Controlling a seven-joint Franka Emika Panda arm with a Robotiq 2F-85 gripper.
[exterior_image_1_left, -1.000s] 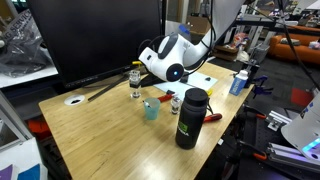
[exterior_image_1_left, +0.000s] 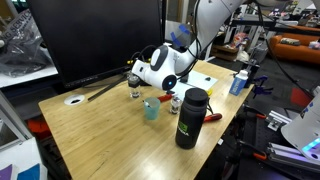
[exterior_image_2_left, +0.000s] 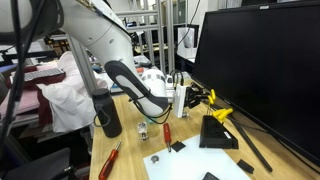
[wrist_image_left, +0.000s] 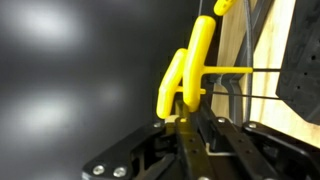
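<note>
My gripper is shut on a yellow-handled tool (wrist_image_left: 198, 62), whose T-shaped handle stands just beyond the fingertips in the wrist view. The exact contact is dark and hard to make out. A thin dark shaft runs from the yellow part toward the right. More yellow handles (exterior_image_2_left: 223, 115) show by the black holder block (exterior_image_2_left: 218, 134) in exterior view 2, with the gripper (exterior_image_2_left: 193, 96) behind them. From exterior view 1, the gripper (exterior_image_1_left: 134, 63) is over the back of the table beside the monitor, small and partly hidden.
A large black monitor (exterior_image_1_left: 95, 45) stands close behind the gripper. A black bottle (exterior_image_1_left: 191, 120), a teal cup (exterior_image_1_left: 151, 108) and two small clear glasses (exterior_image_1_left: 177, 103) stand near the arm. White paper (exterior_image_2_left: 190, 162) lies by the holder; the table's left side (exterior_image_1_left: 90, 130) is mostly bare.
The arm has shifted left in exterior view 1, and its gripper end has come toward the patterned glass at the back of the table. The cups and the bottle have stayed in place.
</note>
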